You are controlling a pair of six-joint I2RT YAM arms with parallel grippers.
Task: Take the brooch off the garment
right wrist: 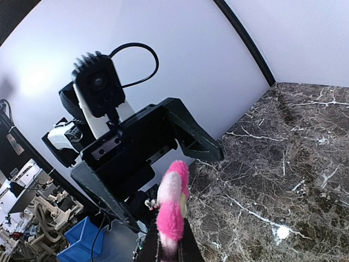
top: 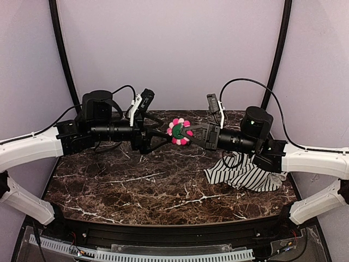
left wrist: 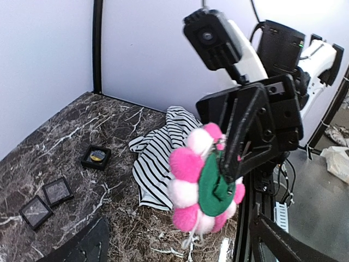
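Observation:
The brooch (top: 180, 131), a pink and white felt flower with a green back, is held in the air by my right gripper (top: 186, 132), which is shut on it; the left wrist view shows it from the back (left wrist: 210, 191), the right wrist view edge-on (right wrist: 170, 218). My left gripper (top: 162, 138) stands open just left of the brooch, nothing between its fingers. The striped garment (top: 245, 174) lies crumpled at the right side of the table, apart from the brooch.
Small dark square items (left wrist: 57, 191) and a black box with a round yellowish top (left wrist: 96, 157) lie on the marble table (top: 120, 191). The front and left of the table are clear.

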